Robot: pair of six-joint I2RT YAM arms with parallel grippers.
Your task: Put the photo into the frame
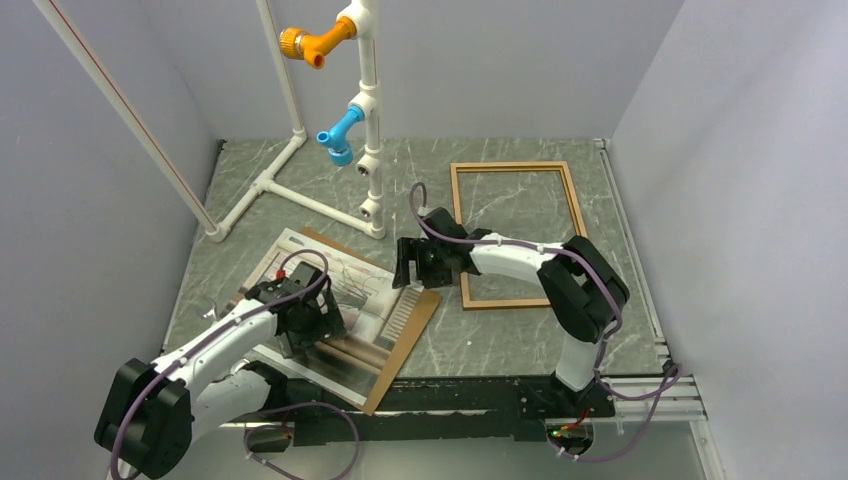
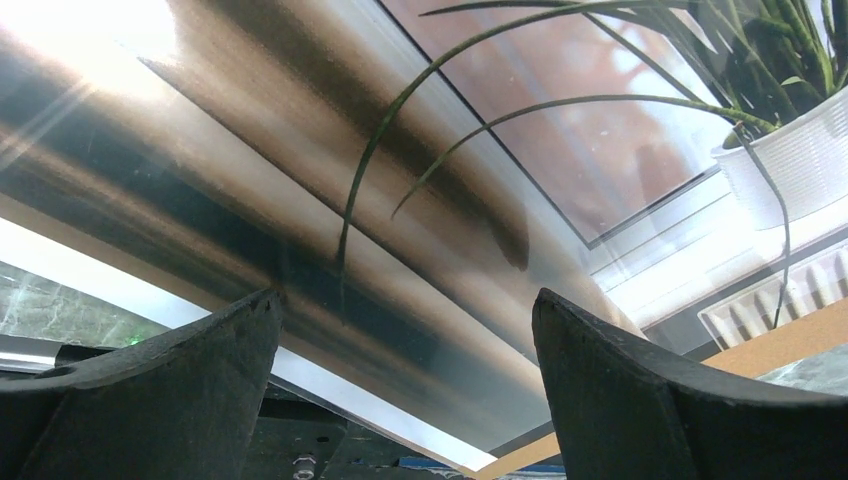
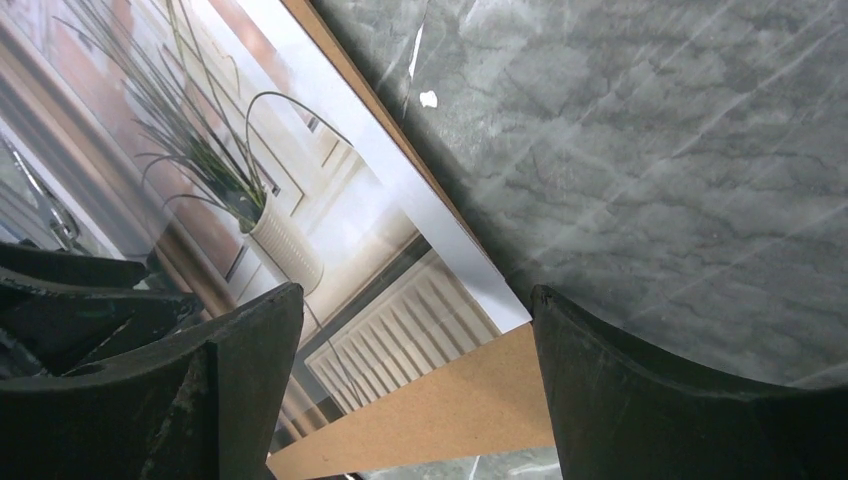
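The photo (image 1: pixel 365 345), showing a potted plant and a radiator, lies slanted on the left of the table over a brown board (image 1: pixel 405 352). To its right the empty wooden frame (image 1: pixel 508 303) rests flat. My left gripper (image 1: pixel 334 325) is over the photo, its fingers spread; the picture's surface (image 2: pixel 420 290) and white edge, the board's corner and the black rail beyond show between them. The right gripper (image 1: pixel 405 262) stands open by the upper right corner of the photo. In the right wrist view, that corner of the photo (image 3: pixel 470 275) and the board (image 3: pixel 450 400) appear between its fingers.
A white pipe stand (image 1: pixel 320 207) with orange and blue fittings rises behind the photo. Grey walls close in both sides. Bare marble table (image 1: pixel 480 345) shows between the board and the frame.
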